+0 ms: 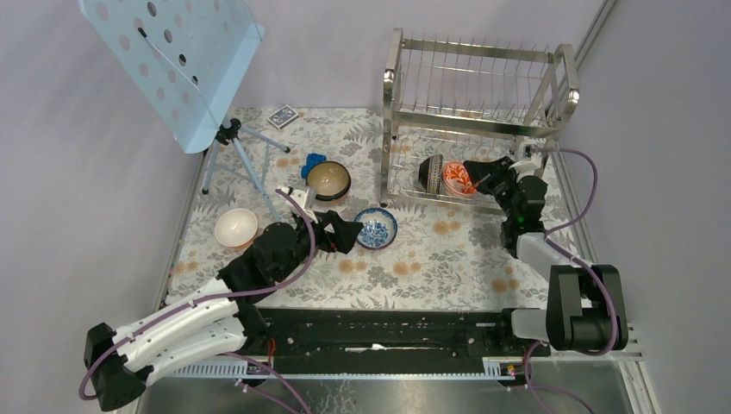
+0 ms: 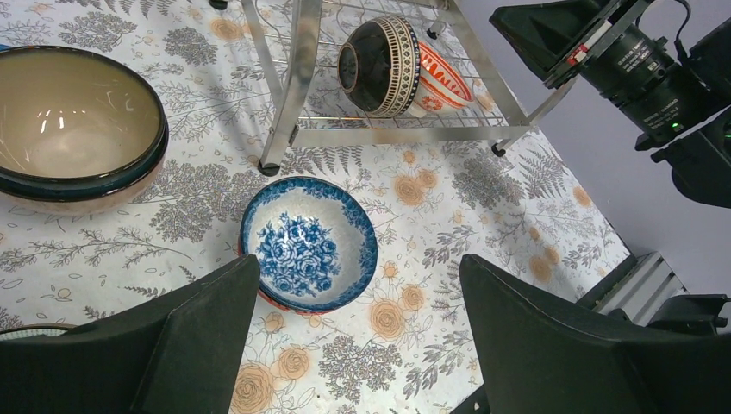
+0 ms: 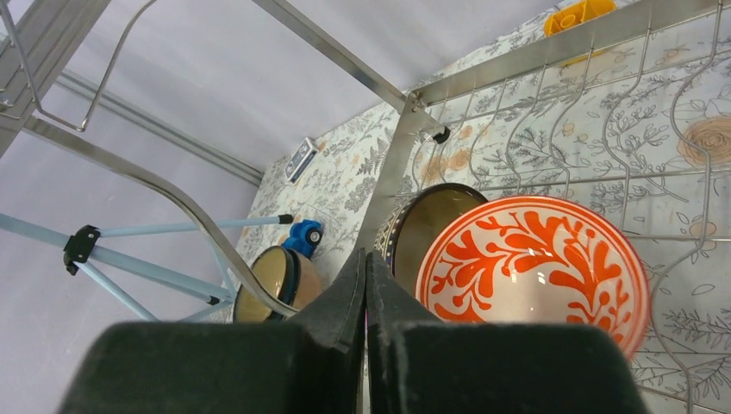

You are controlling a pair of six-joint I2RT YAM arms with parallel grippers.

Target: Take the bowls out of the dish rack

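Observation:
The orange-and-white bowl (image 3: pixel 530 267) rests in the lower tier of the dish rack (image 1: pixel 422 197), tilted with its patterned inside facing up. It leans by the black bowl with a patterned band (image 2: pixel 371 67), which lies on its side there. My right gripper is shut, its fingertips together with nothing between them. In the left wrist view that gripper is up and to the right of the orange bowl, apart from it. My left gripper (image 1: pixel 355 235) stands open and empty over the table, near the blue-and-white bowl (image 2: pixel 302 250).
Stacked beige-and-dark bowls (image 1: pixel 328 179) and a white bowl (image 1: pixel 236 228) stand left on the table. A blue toy (image 1: pixel 312 162) sits behind the stack. The rack's upper tier (image 1: pixel 470 121) overhangs the lower one. The front right of the table is clear.

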